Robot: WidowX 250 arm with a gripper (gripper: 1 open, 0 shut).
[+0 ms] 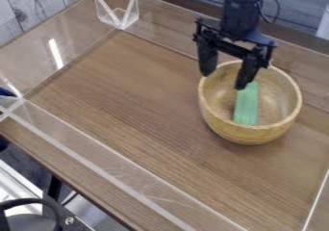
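A black robot gripper (234,62) hangs open over the back part of a round wooden bowl (228,126) at the right of the camera view, its two fingers spread and pointing down. A pale green oblong object (245,104) lies inside the bowl, in front of and below the gripper, with nothing visible between the fingers.
A wooden table (115,129) fills most of the view, with clear room left of and in front of the bowl. A small clear angular object (117,13) sits at the back left. Dark parts show at the lower left edge.
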